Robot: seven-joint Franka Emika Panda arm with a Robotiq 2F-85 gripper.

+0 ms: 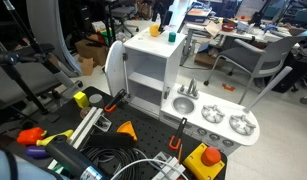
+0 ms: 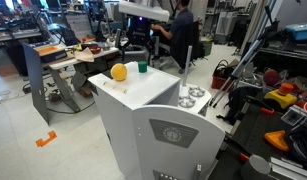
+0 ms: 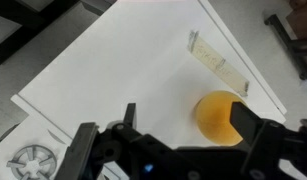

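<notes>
A round yellow ball stands on the white cabinet top, with a green cup beside it. Exterior view 2 also has the yellow object and the green cup apart on that top. In the wrist view my gripper is open above the white surface, its fingers wide apart. The round yellow object appears toward the right finger, which overlaps its lower edge in the view. Nothing is gripped. The green cup cannot be made out there.
The white cabinet has an open door and shelves. A counter with a sink and burners adjoins it. A tape strip crosses the white top. An orange-red button box and cables occupy the dark table.
</notes>
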